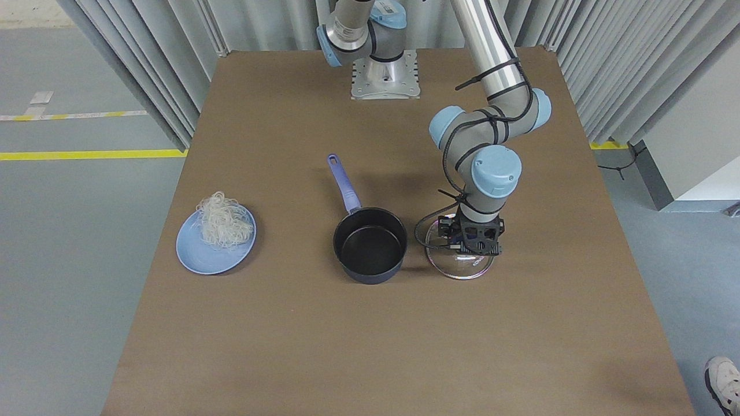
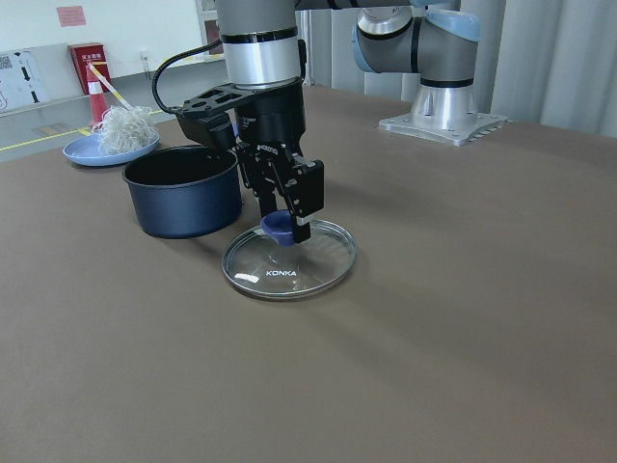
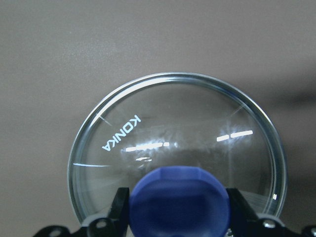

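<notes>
My gripper is low over a glass pot lid [image 2: 289, 275] with a steel rim, shut on its blue knob [image 2: 278, 228]; in the wrist view the knob fills the space between the fingers. The lid lies on or just above the table, right beside a dark pot [image 1: 369, 246] with a blue handle, which is empty and upright. To the left, a blue plate [image 1: 204, 256] holds a heap of white noodles [image 1: 225, 222].
My own arm [image 1: 385, 76] stands at the back of the brown table [image 1: 485, 346]. The front and right of the table are clear. A shoe shows on the floor at the lower right of the front view.
</notes>
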